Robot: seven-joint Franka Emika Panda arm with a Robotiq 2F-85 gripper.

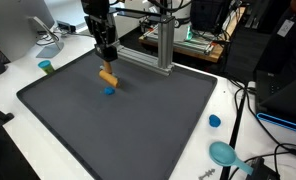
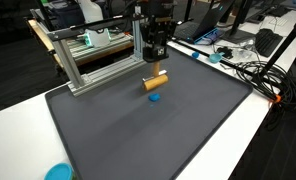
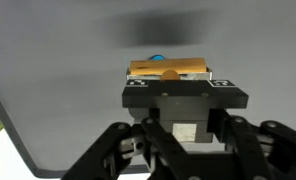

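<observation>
A wooden, hammer-like piece (image 1: 108, 77) has a thick tan head and a short orange stem pointing up. My gripper (image 1: 107, 62) is shut on the upper end of that stem, with the head below the fingers. In the second exterior view the wooden piece (image 2: 155, 82) appears slightly raised from the dark board, beneath the gripper (image 2: 157, 61). From the wrist, the tan head (image 3: 168, 67) shows just beyond the closed gripper. A small blue object (image 2: 154, 97) lies on the board close by; the blue object (image 3: 156, 57) is partly hidden by the head.
The dark grey board (image 1: 138, 125) is clear over most of its surface. A teal-topped container (image 1: 46, 67) stands at the back left corner. On the right lie a blue lid-like item (image 1: 214, 121) and a teal scoop-shaped item (image 1: 226, 155). A metal rail (image 2: 101, 78) borders the board.
</observation>
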